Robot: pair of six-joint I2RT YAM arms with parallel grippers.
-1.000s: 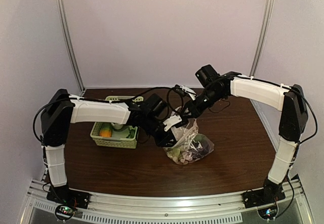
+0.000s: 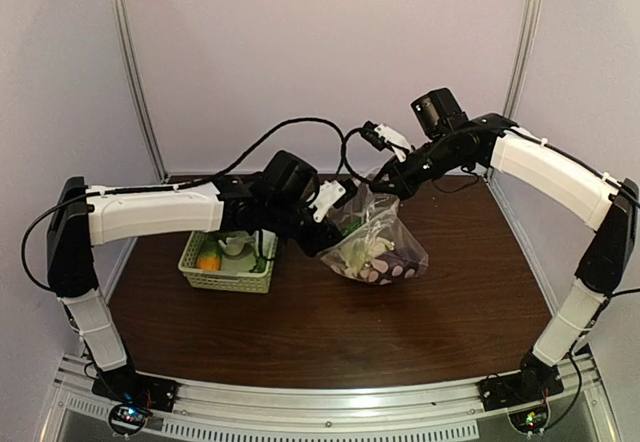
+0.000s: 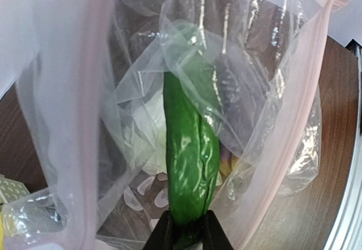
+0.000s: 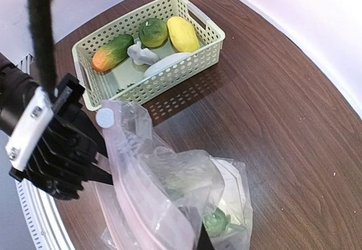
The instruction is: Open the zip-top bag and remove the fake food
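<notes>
The clear zip top bag (image 2: 385, 247) with pink-edged rims hangs from my right gripper (image 2: 378, 184), which is shut on its film near the rim. Its mouth gapes in the left wrist view. My left gripper reaches in there, shut on the end of a long, wrinkled green vegetable (image 3: 189, 148). That vegetable lies lengthwise inside the bag, partly behind clear film. Deeper in the bag are pale round slices (image 3: 161, 198) and a whitish leafy piece (image 3: 150, 131). In the right wrist view the bag's folds mostly cover the right fingertips.
A pale green basket (image 4: 164, 89) stands to the left, close to the left arm. In it lie an orange-and-green fruit (image 4: 112, 52), a yellow fruit (image 4: 182, 34), a round green one (image 4: 153, 32) and other pieces. The front and right of the brown table (image 2: 470, 302) are clear.
My right arm has risen and pulled the bag's top upward, so the bag hangs longer and stretched. The left gripper has moved a little up and left.
</notes>
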